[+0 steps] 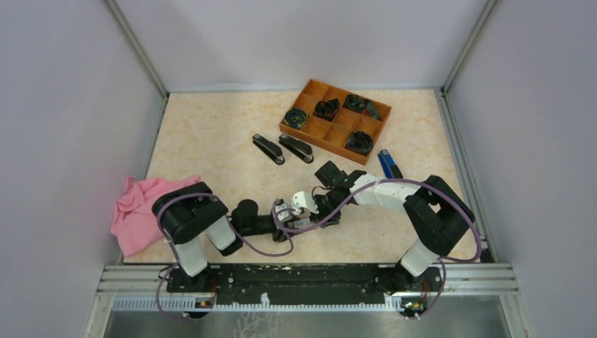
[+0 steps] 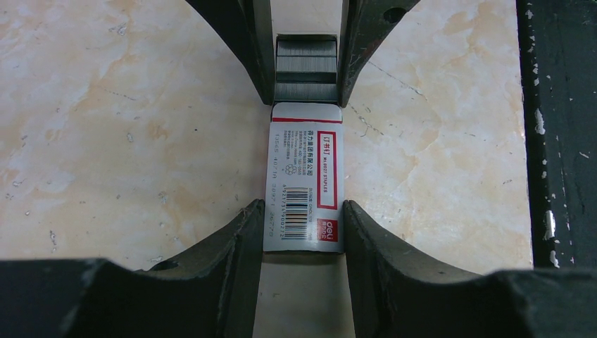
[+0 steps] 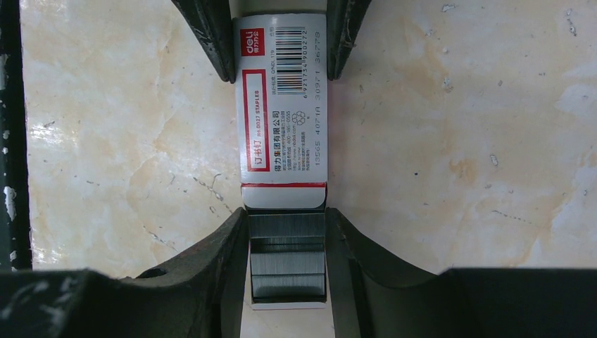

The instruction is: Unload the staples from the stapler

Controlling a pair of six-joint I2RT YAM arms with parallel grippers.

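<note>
A white deli staples box (image 2: 303, 176) lies level between my grippers near the table's front edge, with rows of grey staples (image 3: 287, 264) exposed at one end. My left gripper is shut on the box's printed end. My right gripper is shut on the staples end. In the top view both grippers meet low in the middle, hiding most of the box. Two black staplers (image 1: 267, 149) and a blue stapler (image 1: 389, 164) lie farther back on the table.
A wooden divided tray (image 1: 327, 132) with dark coiled items stands at the back right. A pink cloth (image 1: 137, 218) lies at the left. The back left of the table is clear.
</note>
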